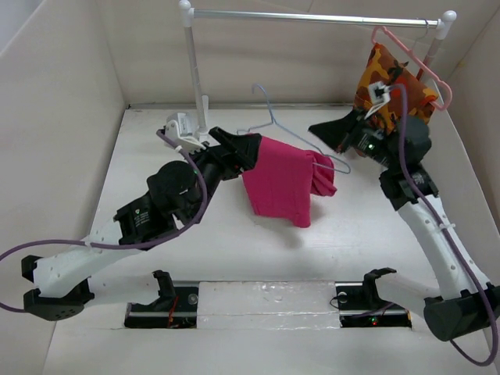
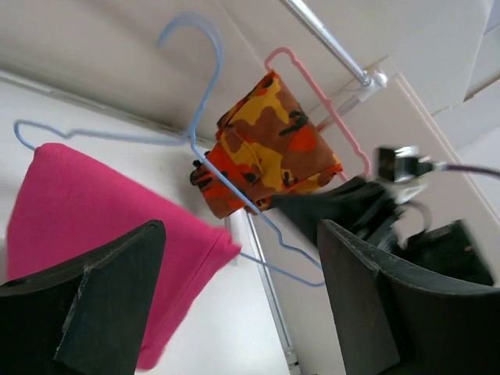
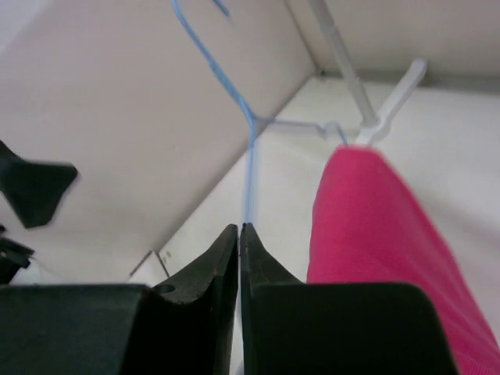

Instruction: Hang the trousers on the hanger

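The pink trousers [image 1: 281, 180] are folded over the light blue hanger [image 1: 293, 133], whose hook points up toward the back. My left gripper [image 1: 256, 150] is at the trousers' upper left corner. Its fingers stand wide apart in the left wrist view, with the trousers [image 2: 109, 211] and hanger [image 2: 205, 101] seen beyond and between them. What bears the hanger's weight is my right gripper. To the right, my right gripper [image 1: 324, 133] is apart from the trousers; its fingertips [image 3: 226, 250] stand slightly apart in the right wrist view, the hanger's light blue wire running down to the narrow gap between them.
A metal rail [image 1: 312, 17] on white posts spans the back. At its right end hangs a pink hanger [image 1: 430, 74] with orange camouflage trousers [image 1: 391, 86], close behind the right arm. The white floor [image 1: 258, 262] in front is clear.
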